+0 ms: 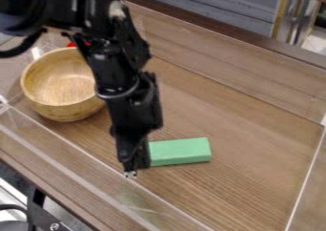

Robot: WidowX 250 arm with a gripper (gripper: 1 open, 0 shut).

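Note:
My black gripper (132,166) hangs low over the wooden table, shut, with nothing visible between its fingers. Its tip is beside the left end of a green rectangular block (182,151), which lies flat on the table; whether they touch I cannot tell.
A wooden bowl (53,98) sits at the left, partly behind my arm. A small red object at the back left is mostly hidden. The table (254,130) is bare to the right, up to a raised wooden ledge at the back.

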